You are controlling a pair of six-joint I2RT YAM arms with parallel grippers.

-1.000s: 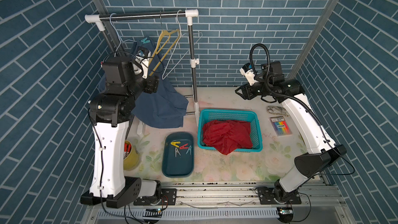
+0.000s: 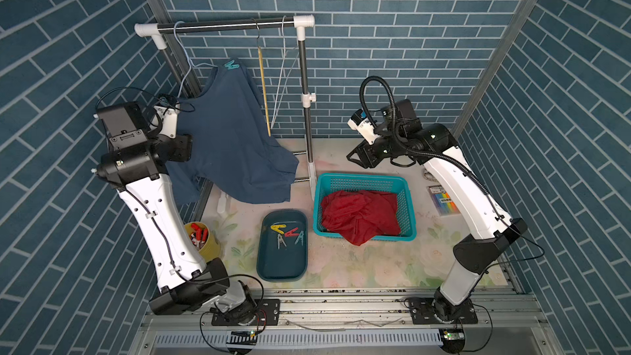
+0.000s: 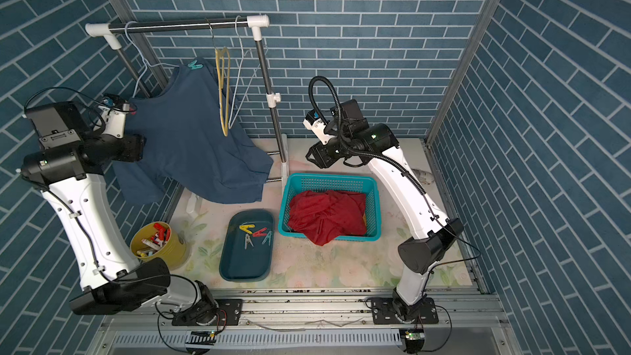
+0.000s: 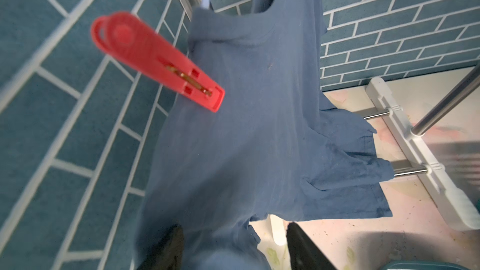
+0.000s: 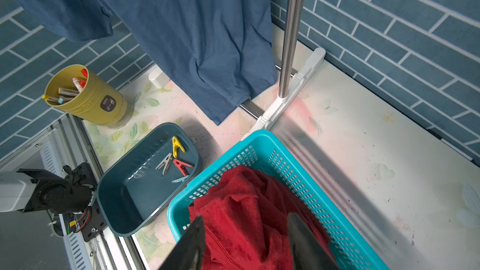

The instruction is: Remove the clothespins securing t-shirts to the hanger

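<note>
A blue t-shirt [image 2: 243, 138] hangs from the hanger [image 3: 135, 49] on the rack, with a teal clothespin [image 2: 231, 64] at its upper edge. In the left wrist view a red clothespin [image 4: 145, 55] sits high on the shirt's near end. My left gripper is below that pin at the shirt, open with nothing between its fingers. My right gripper stands open above the teal basket [image 5: 305, 190], away from the shirt.
A dark tray [image 2: 282, 266] holding several loose clothespins lies at the front middle. A yellow bucket [image 3: 172, 246] stands at the front left. The basket holds red cloth [image 2: 358, 213]. Empty hangers hang beside the shirt.
My left gripper has moved leftward to the shirt's left end. My right arm has moved leftward toward the middle. The yellow hanger has swung and now hangs more edge-on.
</note>
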